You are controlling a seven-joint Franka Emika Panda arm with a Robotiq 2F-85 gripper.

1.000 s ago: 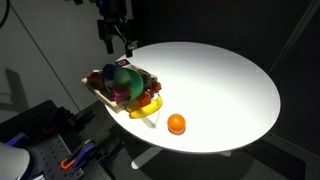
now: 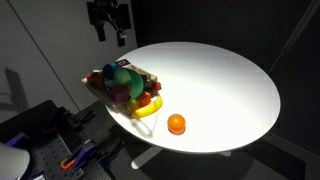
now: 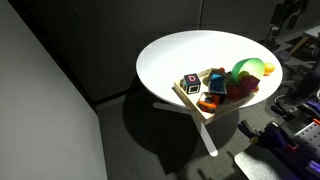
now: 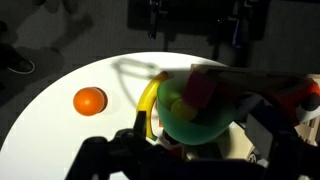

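Note:
My gripper (image 2: 111, 38) hangs open above the far left of the round white table, clear of everything, with nothing between its fingers. Below it a green bowl (image 2: 134, 83) rests in a wooden tray (image 2: 148, 76). In the wrist view, a dark red block (image 4: 199, 90) and a yellowish item (image 4: 182, 111) appear in or over the bowl. A yellow banana (image 2: 147, 108) lies along the tray's near side. Apart from these, an orange (image 2: 176, 124) sits alone near the table's front edge.
Also in the tray are a blue item (image 3: 217, 84), a dark box with a pale top (image 3: 191, 84) and an orange-red item (image 3: 208, 101). Most of the white table (image 2: 220, 85) to the right is bare.
In exterior view 1 my gripper has risen and shifted slightly left, away from the tray. The orange and the banana have not moved.

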